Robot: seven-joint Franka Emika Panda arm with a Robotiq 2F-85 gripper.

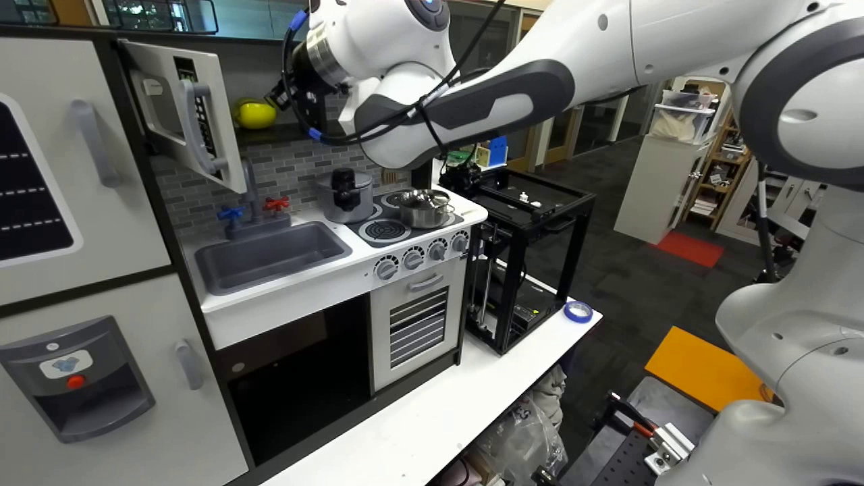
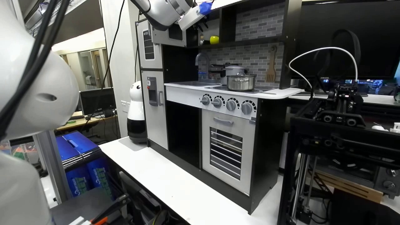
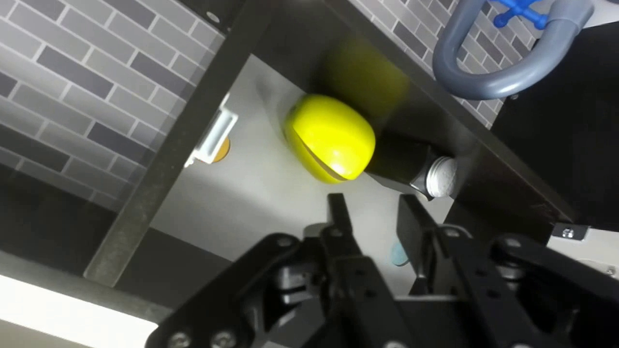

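A glossy yellow object [image 3: 333, 138] with a dark slit lies in the open compartment of the toy kitchen; it also shows on the shelf in both exterior views. Beside it is a dark jar with a silver lid [image 3: 442, 177]. My gripper is partly open and points into the compartment, its fingertips short of the yellow object and apart from it. Nothing sits between the fingers. The grey compartment door [image 1: 185, 113] stands swung open to the left of the gripper in exterior view 1.
Below the shelf are the sink [image 1: 271, 255] with its curved faucet [image 3: 510, 69], a grey pressure cooker [image 1: 345, 197] and a steel pot [image 1: 425, 209] on the stove. A dark divider [image 3: 180, 139] borders the compartment. The white tabletop [image 1: 389, 433] in front is mostly clear.
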